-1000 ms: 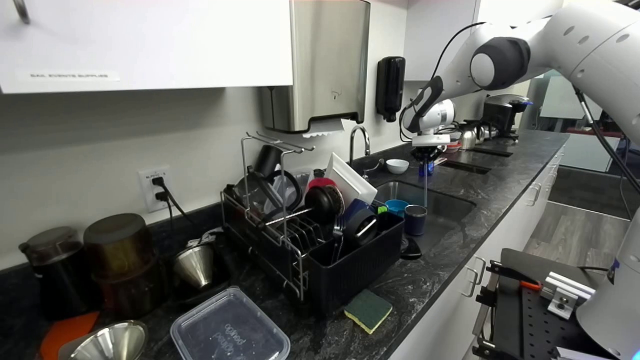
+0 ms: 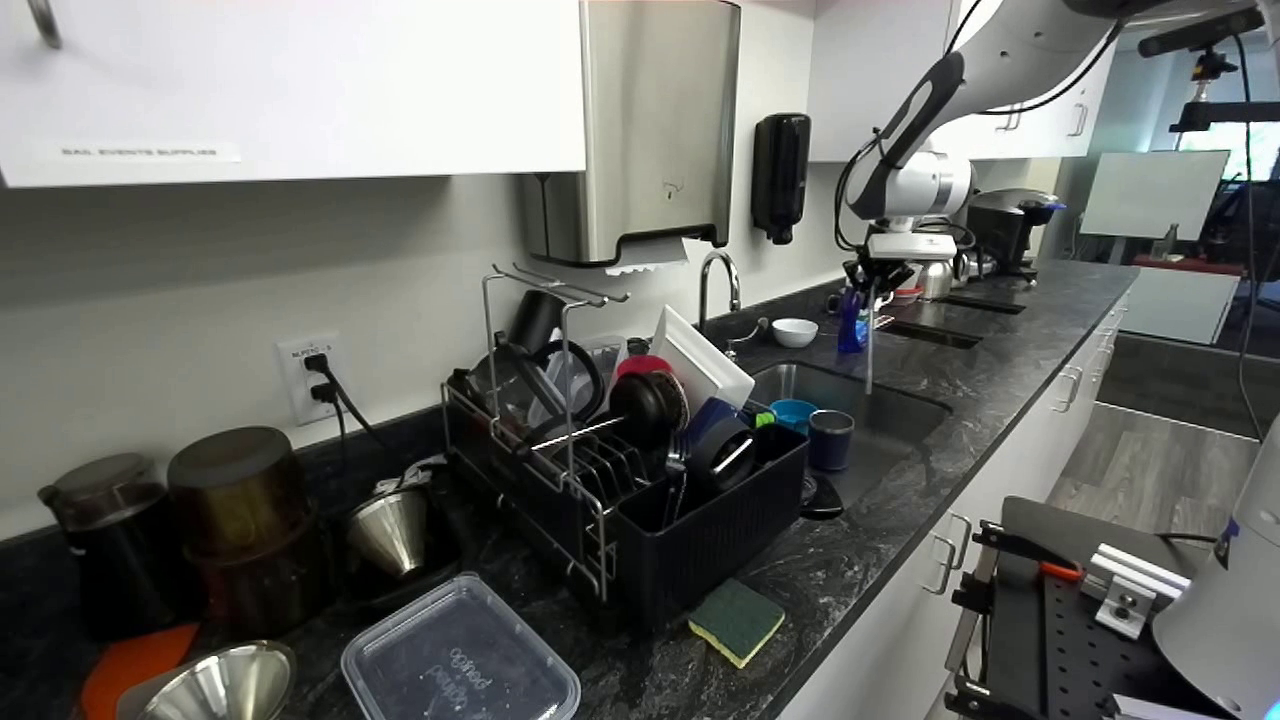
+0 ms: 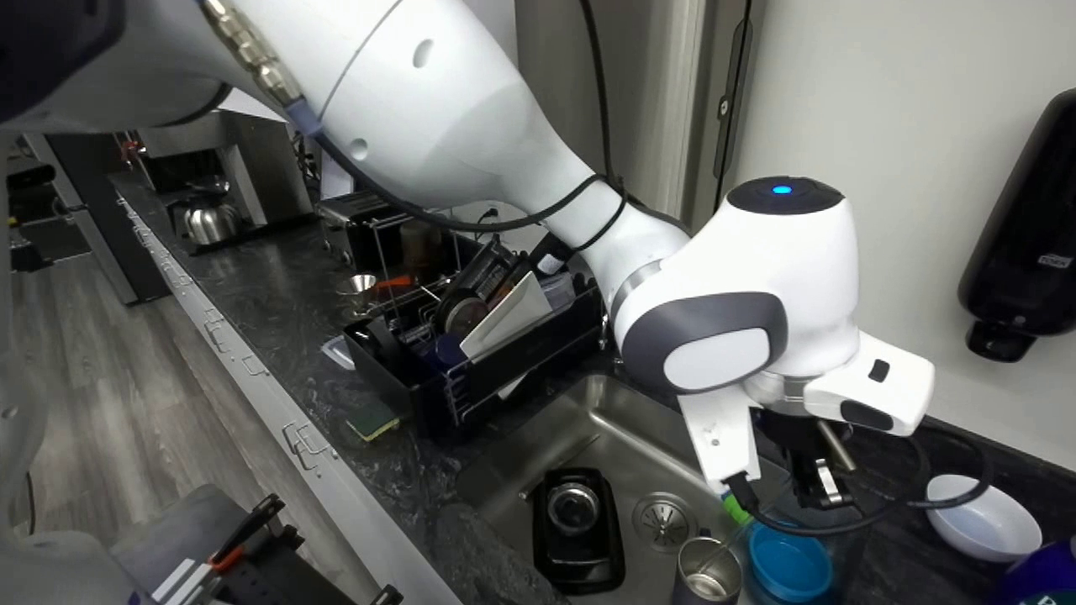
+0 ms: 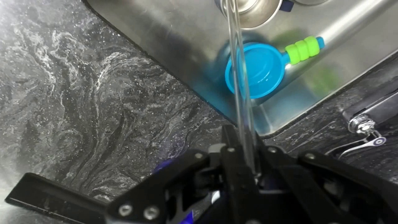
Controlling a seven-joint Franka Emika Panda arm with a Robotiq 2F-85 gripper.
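In the wrist view, my gripper is shut on a clear, thin stick [image 4: 239, 80] that runs out past the fingertips. The stick [image 2: 870, 354] hangs nearly upright below my gripper [image 2: 876, 286] in exterior view 1, over the sink's far part. Beneath it in the wrist view lie a blue round scoop [image 4: 261, 71] with a green handle and a metal cup [image 4: 259, 16], both in the sink [image 4: 175, 41]. Exterior view 2 shows my arm's wrist over the sink corner; the fingertips there are partly hidden.
A loaded black dish rack [image 2: 720, 540] stands beside the sink. A white bowl [image 2: 794, 332] and a blue bottle [image 2: 851, 324] are on the counter near the gripper. The faucet [image 2: 720, 282] rises behind the sink. Open counter [image 4: 93, 104] borders the sink corner.
In exterior view 1, my gripper has moved up and to the right, carrying the stick with it. The arm's upper links have swung upward. The dishes and counter items look unmoved.
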